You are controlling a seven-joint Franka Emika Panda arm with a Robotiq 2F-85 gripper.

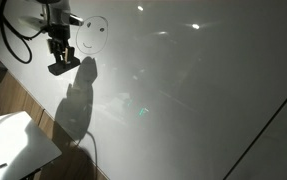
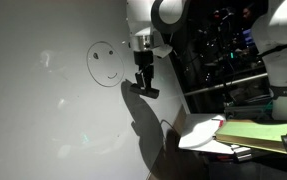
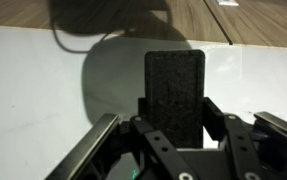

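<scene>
A dark block that looks like a whiteboard eraser (image 3: 175, 95) is held in my gripper, which is shut on it. In exterior view 1 the eraser (image 1: 64, 66) hangs below the gripper in front of the whiteboard (image 1: 183, 90). A smiley face (image 1: 91, 36) drawn on the board lies just to the right of the gripper there. Exterior view 2 has the smiley face (image 2: 105, 64) to the left of the eraser (image 2: 144, 90). Shadows of arm and eraser fall on the board; whether they touch the board, I cannot tell.
A white table (image 1: 18, 145) stands at the lower left in exterior view 1. Beside it in exterior view 2 lies a green-topped box (image 2: 253, 135). Faint green marks (image 1: 143, 113) show mid-board. Most of the whiteboard is clear of objects.
</scene>
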